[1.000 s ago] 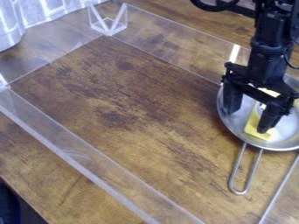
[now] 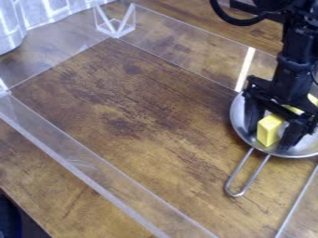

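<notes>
At the right edge a metal pan [image 2: 295, 150] with a wire handle pointing toward the front holds a yellow block [image 2: 269, 131]. My black gripper [image 2: 272, 125] is down inside the pan, open, its fingers around and beside the yellow block; whether they touch it I cannot tell. More yellow shows behind the gripper near the pan's right side, partly hidden.
A wooden table [image 2: 125, 121] fills most of the view, clear in the middle and left. Clear plastic borders run along its edges, with a clear plastic bracket [image 2: 114, 23] at the back left and white cloth in the top-left corner.
Over the last second the gripper has shifted right and slightly down, and the pan's handle has swung left. The yellow block now shows more to the left, between the fingers.
</notes>
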